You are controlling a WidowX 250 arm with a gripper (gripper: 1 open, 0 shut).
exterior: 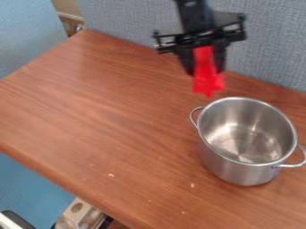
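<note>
My gripper [206, 50], black and slightly blurred, hangs at the top right of centre, shut on a red object [208, 76]. The red object is held in the air above and just left of a steel pot [245, 161] with two handles, which stands on the wooden table at the right.
The wooden table [102, 116] is bare across its left and middle. A grey padded wall [275, 45] runs along the back. The table's left edge borders a blue area at the lower left.
</note>
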